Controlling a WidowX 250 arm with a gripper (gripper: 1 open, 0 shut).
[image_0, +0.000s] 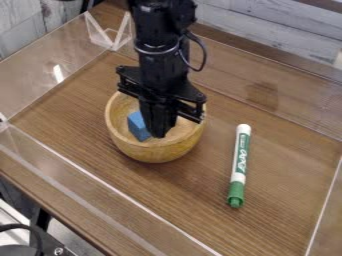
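A tan wooden bowl stands near the middle of the table, with a blue object inside its left part. My black gripper is over the bowl, its tips down inside it to the right of the blue object. It is shut, and I see nothing held in it; the arm hides part of the bowl's inside.
A white and green marker-like tube lies right of the bowl on the wooden table. The front and right of the table are otherwise clear. Pale raised edges border the table at left and back.
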